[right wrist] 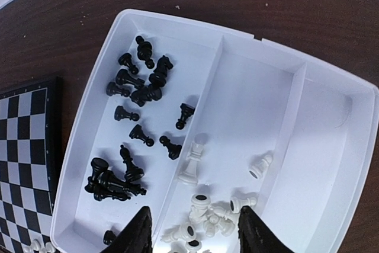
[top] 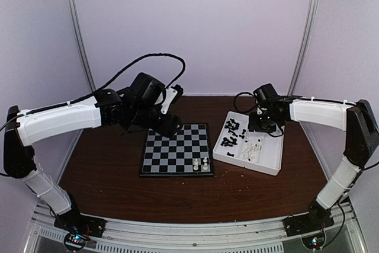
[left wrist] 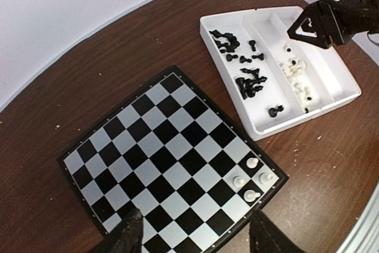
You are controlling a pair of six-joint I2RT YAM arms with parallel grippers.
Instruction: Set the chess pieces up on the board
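Observation:
The black-and-grey chessboard [left wrist: 172,152] lies flat. Several white pieces [left wrist: 251,195] stand grouped at its near right corner. My left gripper is high over the board, open, with no piece between its fingers. To the right of the board, the white tray [right wrist: 237,34] holds black pieces [right wrist: 142,93] lying in its left compartment and white pieces [right wrist: 188,167] lying in the middle one. Over the tray hangs my right gripper. It is open, its fingers apart above the white pieces, and I see nothing gripped.
The tray's right compartment [right wrist: 323,152] is empty. Thin dividers [right wrist: 290,111] and raised walls separate the compartments. The tray's left edge stands close to the board. The brown table [top: 136,197] is bare in front and on the left.

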